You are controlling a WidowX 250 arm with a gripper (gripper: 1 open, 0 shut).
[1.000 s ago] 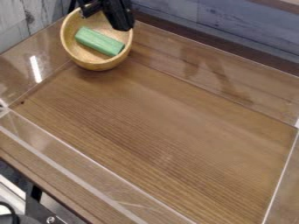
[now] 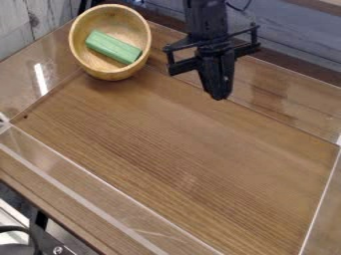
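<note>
The black gripper (image 2: pixel 213 70) hangs over the upper middle of the wooden table, right of a yellow bowl (image 2: pixel 132 62). It appears shut, with nothing visible held in it. A green block (image 2: pixel 114 46) lies inside the bowl at the upper left.
The wooden tabletop (image 2: pixel 173 174) is bare across its middle, right and front. Walls or rims border it at the back and sides, and a grey slatted surface shows at the far upper left.
The gripper has moved right and lower in the view, away from above the bowl. The bowl and green block look unmoved.
</note>
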